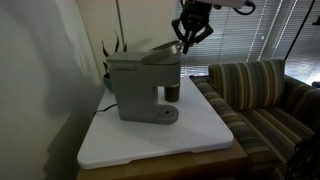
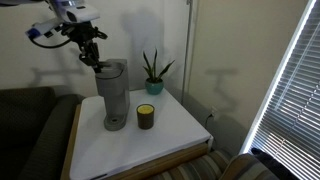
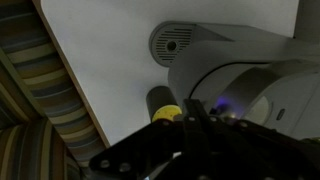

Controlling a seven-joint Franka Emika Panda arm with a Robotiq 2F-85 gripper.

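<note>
A grey single-cup coffee maker [image 1: 145, 85] stands upright on the white tabletop [image 1: 105, 145], its lid [image 1: 162, 53] sloping up toward my arm. My gripper [image 1: 186, 46] is at the raised edge of that lid, pointing down with its fingers shut. In exterior view 2 the gripper [image 2: 97, 66] hangs just over the top of the machine [image 2: 115, 95]. From the wrist, the fingertips [image 3: 192, 108] lie over the machine's grey head [image 3: 220, 70]; nothing shows between them. Whether they touch the lid I cannot tell.
A dark mug with a yellow inside [image 2: 146, 116] stands beside the machine. Behind it is a potted plant [image 2: 154, 72]. A striped armchair [image 1: 247, 88] is close to the table's right side. The front of the tabletop is clear.
</note>
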